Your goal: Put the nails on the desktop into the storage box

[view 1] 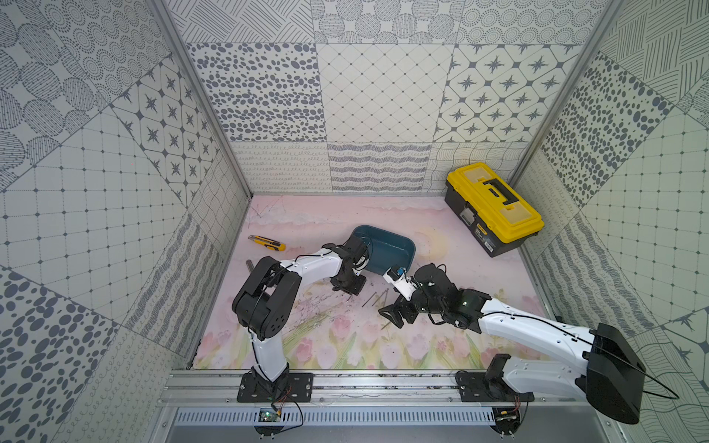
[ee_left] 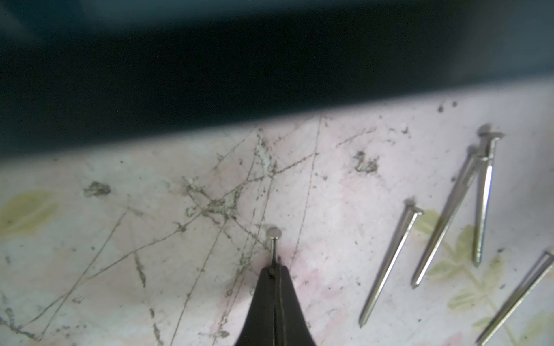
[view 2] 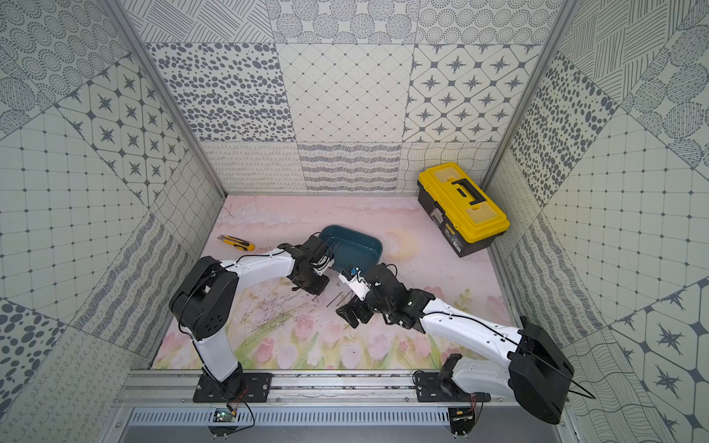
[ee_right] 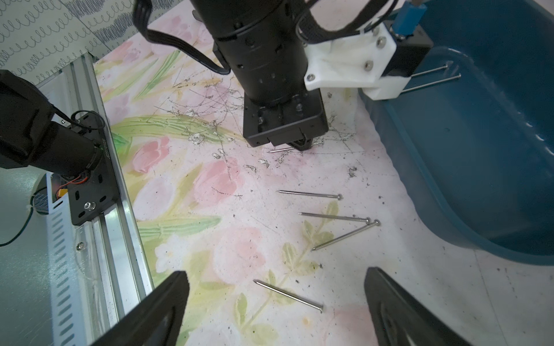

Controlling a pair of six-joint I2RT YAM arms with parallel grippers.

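Observation:
Between the tips of my left gripper a nail (ee_left: 274, 235) is pinched, its round head sticking out past the fingers; its shaft is mostly hidden by them. In the right wrist view that nail's ends show on either side of the left fingertips, close to the tabletop. Several other nails lie loose on the desk, among them a single nail (ee_right: 310, 195), a crossed pair (ee_right: 345, 235) and a nearer nail (ee_right: 288, 295). The teal storage box (ee_right: 430, 190) stands beside them with two nails (ee_right: 431, 82) visible inside. My right gripper is wide open and empty above the desk.
A yellow utility knife (view 1: 266, 243) lies at the left, and a yellow-lidded toolbox (view 1: 495, 203) occupies the back right. The box's near wall (ee_left: 259, 75) is close to my left gripper. Bare desk extends behind the storage box.

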